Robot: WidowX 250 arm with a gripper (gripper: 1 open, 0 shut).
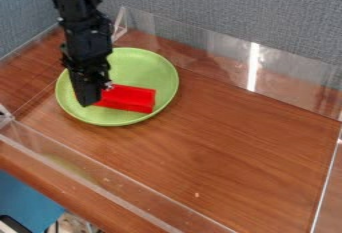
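Observation:
A green plate (pixel 147 65) rests on the wooden table at the left. A red block (pixel 127 100) lies on the plate, toward its front right. My black gripper (pixel 86 95) hangs from above over the left part of the plate, at the left end of the red block, low down. Its fingers are small and dark, and I cannot make out whether anything is between them.
Clear low walls (pixel 254 72) border the table at the back, front left and right. The table's middle and right are bare wood (pixel 241 147). A grey textured wall stands behind.

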